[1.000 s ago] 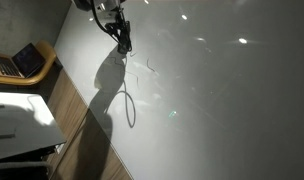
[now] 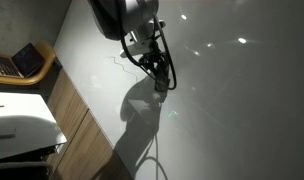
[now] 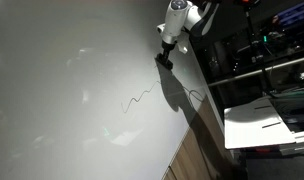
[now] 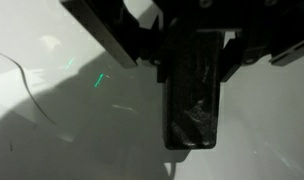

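My gripper is shut on a dark, oblong block (image 4: 191, 105), probably an eraser, which fills the space between its fingers. In the second exterior view the block (image 3: 164, 61) is at or close to the white board (image 3: 82, 110); whether it touches cannot be told. A thin wavy dark line (image 3: 140, 98) runs across the board there, away from the block. The first exterior view shows the gripper (image 2: 161, 76) over the board's upper middle, its tips dark against shadow. Small green marks (image 4: 99, 80) lie left of the block in the wrist view.
A wooden strip (image 2: 80, 130) borders the board. Beyond it stand a white table (image 2: 22, 120) and an orange chair (image 2: 42, 68) with a laptop (image 2: 29, 60). A broad stretch of board to the right in the first exterior view is clear.
In the first exterior view the arm has moved right and down across the board, nearer the green mark, with the dark block still in the gripper. The arm's shadow has shifted along with it.
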